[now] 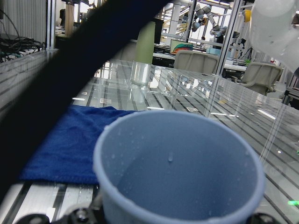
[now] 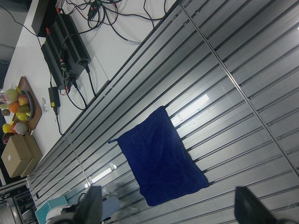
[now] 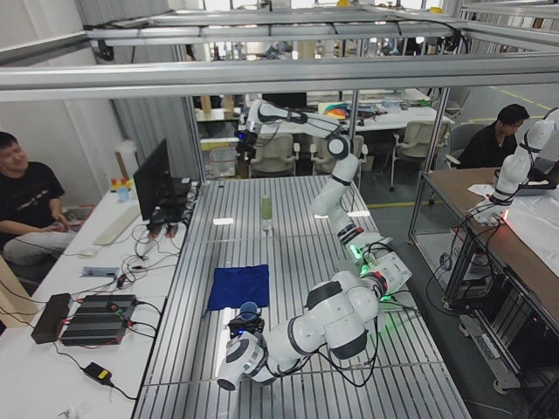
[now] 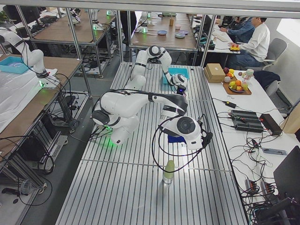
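A light-blue cup [image 3: 249, 310] is held upright in my left gripper [image 3: 246, 325], low over the slatted metal table near the blue cloth [image 3: 240, 286]; in the left wrist view the cup [image 1: 177, 168] fills the lower middle. The cloth [image 2: 159, 158] lies flat. A green bottle with a clear base [image 3: 266, 209] stands upright farther along the table. My right gripper [image 3: 247, 140] is raised high above the table's far end, looking down on the cloth; its fingertips show blurred and wide apart in the right wrist view, with nothing between them.
The side desk [image 3: 105, 349] carries black power units, cables, a monitor and a plate of fruit [image 4: 237, 84]. A light-blue bin [image 4: 180, 72] sits at one end of the table [image 4: 197, 201]. The table's middle around the bottle is clear.
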